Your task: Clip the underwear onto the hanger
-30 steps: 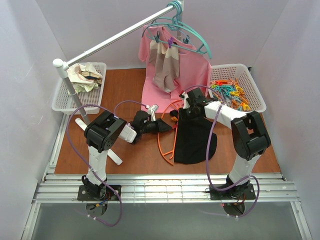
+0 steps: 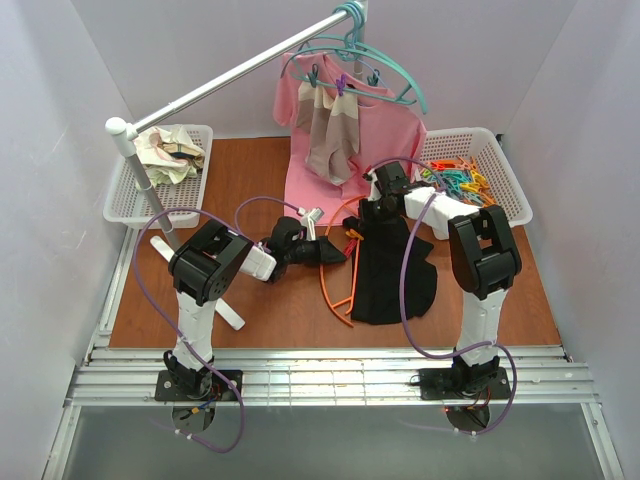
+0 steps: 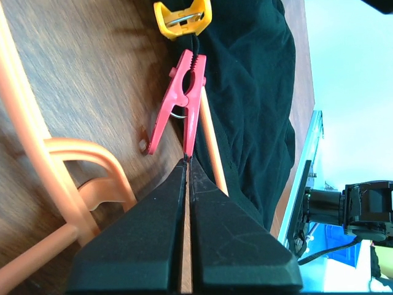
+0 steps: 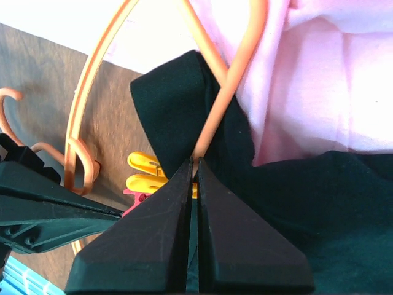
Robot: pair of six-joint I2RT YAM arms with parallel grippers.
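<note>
Black underwear (image 2: 390, 290) lies on the wooden table, with the orange hanger (image 3: 46, 160) beside and partly on it. My left gripper is shut on a red clip (image 3: 178, 101), holding a handle tip; the clip's other end is at the dark fabric near the hanger bar. A yellow clip (image 3: 183, 21) sits just beyond it. My right gripper is shut at the hanger's bar over the upper part of the underwear, by the yellow clip; whether anything is between its fingertips is unclear.
A basket of coloured clips (image 2: 470, 185) stands back right, a basket of cloth (image 2: 165, 160) back left. A rail (image 2: 230, 70) carries teal hangers with pink and beige garments (image 2: 300, 170) at the back. A white bar (image 2: 195, 280) lies at left.
The right arm has moved slightly back and left along the underwear's top. The left gripper, hanger and underwear have shifted slightly.
</note>
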